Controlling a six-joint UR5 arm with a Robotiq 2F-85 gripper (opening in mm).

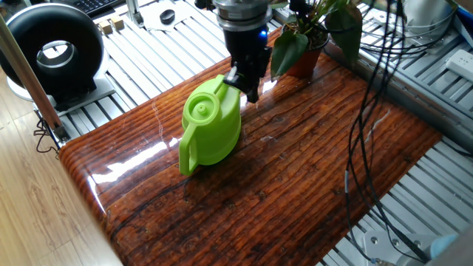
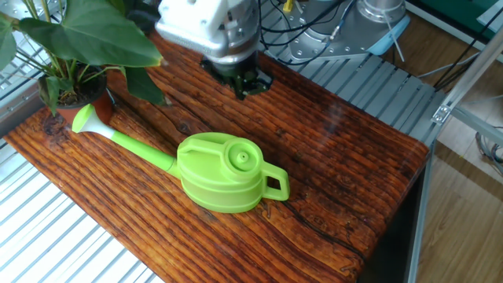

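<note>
A lime-green watering can [image 2: 222, 177] stands upright on the glossy brown wooden table [image 1: 295, 162]. In exterior view 2 its spout [image 2: 141, 152] stretches left to a sprinkler head [image 2: 84, 119] by the potted plant, and its looped rear handle [image 2: 275, 182] points right. From exterior view 1 the handle [image 1: 190, 150] faces the near left, while the spout is largely hidden. My black gripper [image 1: 243, 87] hangs fingers down, overlapping the can's far edge in that view. Exterior view 2 shows the gripper [image 2: 250, 88] apart from the can. Its fingers look spread, with nothing visible between them.
A leafy plant in a reddish-brown pot [image 1: 304, 65] occupies the table's far edge. Black cables [image 1: 360, 140] hang over the right side in exterior view 1. A large black ring-shaped object [image 1: 58, 55] stands off the table. Much of the near tabletop is bare.
</note>
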